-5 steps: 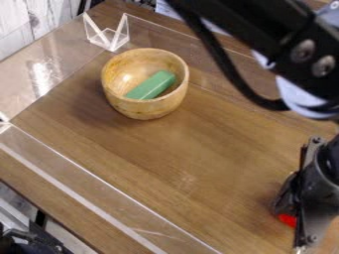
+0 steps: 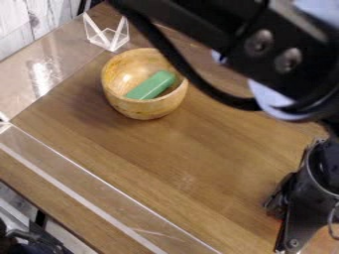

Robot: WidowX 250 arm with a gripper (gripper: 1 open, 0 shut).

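Note:
A wooden bowl (image 2: 123, 74) sits on the table toward the upper middle, holding a green block (image 2: 151, 85). My gripper (image 2: 288, 218) is low at the right edge, over the table and partly cut off by the frame. A small patch of red shows at it, mostly hidden behind the black gripper body. Whether anything is between its fingers is not clear from this view.
A clear angular holder (image 2: 106, 34) stands behind the bowl at upper left. Transparent strips run along the table's (image 2: 185, 169) left and front edges. The middle of the table is bare. My arm covers much of the upper right.
The gripper has shifted slightly, and less of the red object shows beside it than before. The bowl and green block have not moved.

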